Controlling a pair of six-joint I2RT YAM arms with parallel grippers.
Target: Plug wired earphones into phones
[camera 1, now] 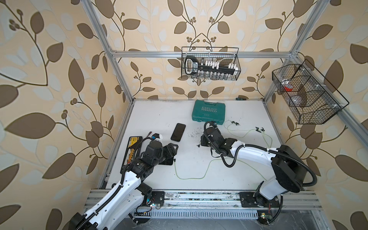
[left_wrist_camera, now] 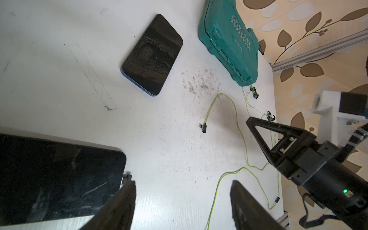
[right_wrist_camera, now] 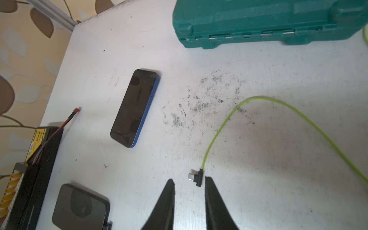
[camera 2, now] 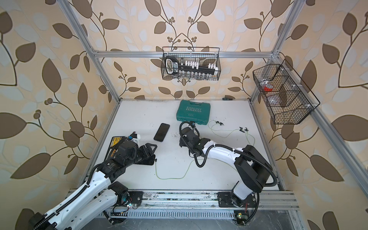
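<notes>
A phone with a blue rim (camera 1: 178, 132) lies in the middle left of the table. A larger black phone (left_wrist_camera: 57, 178) lies nearer, partly under my left arm, with a small plug at its edge. A loose earphone plug (right_wrist_camera: 197, 178) on a green cable (right_wrist_camera: 291, 107) lies right of the blue phone. My left gripper is open above the table by the black phone, nothing between its fingers. My right gripper hangs above and just short of the loose plug, its fingers part open with nothing visible between them.
A green case (camera 1: 209, 112) stands at the back. Earbuds (left_wrist_camera: 253, 92) and tangled cable lie at the right. A tool with yellow label (right_wrist_camera: 36, 143) lies at the left edge. Wire baskets (camera 1: 210, 72) hang on the walls.
</notes>
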